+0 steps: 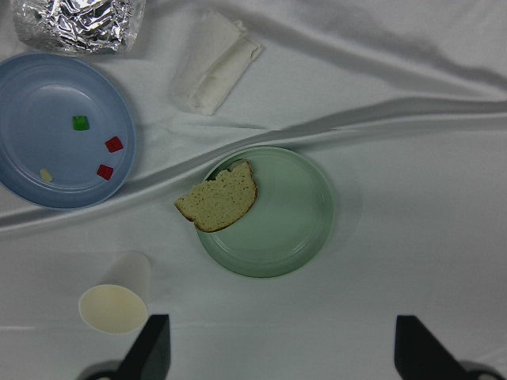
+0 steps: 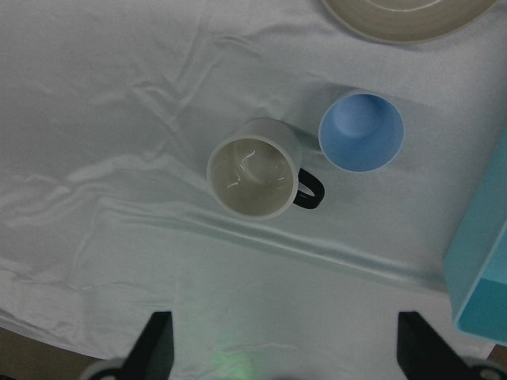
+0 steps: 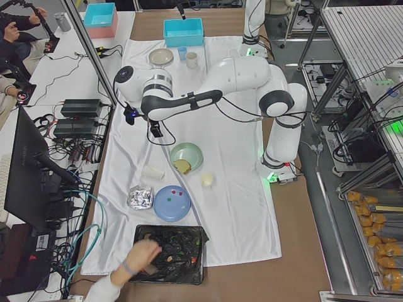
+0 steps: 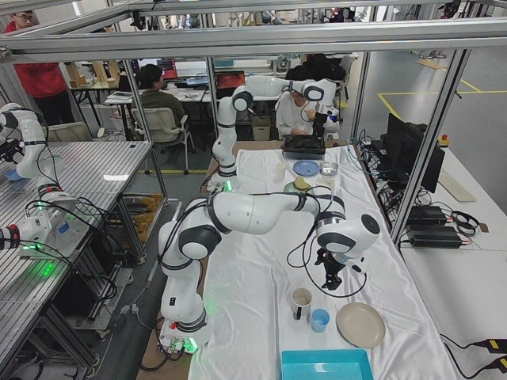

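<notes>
My left gripper hangs open above the cloth, over a green plate (image 1: pixel 273 226) with a bread slice (image 1: pixel 218 198), a pale cup (image 1: pixel 112 305), a folded tissue (image 1: pixel 215 67), a foil package (image 1: pixel 75 24) and a blue plate (image 1: pixel 59 138) with small coloured pieces. My right gripper is open above a white mug (image 2: pixel 252 174) with black handle, a blue cup (image 2: pixel 360 133), a beige plate (image 2: pixel 408 28) and a turquoise bin (image 2: pixel 475 269).
A black-lined tray (image 3: pixel 179 264) lies at the table's near end in the camera left view, with a person's hand (image 3: pixel 141 255) over it. Open cloth lies between the two groups of items.
</notes>
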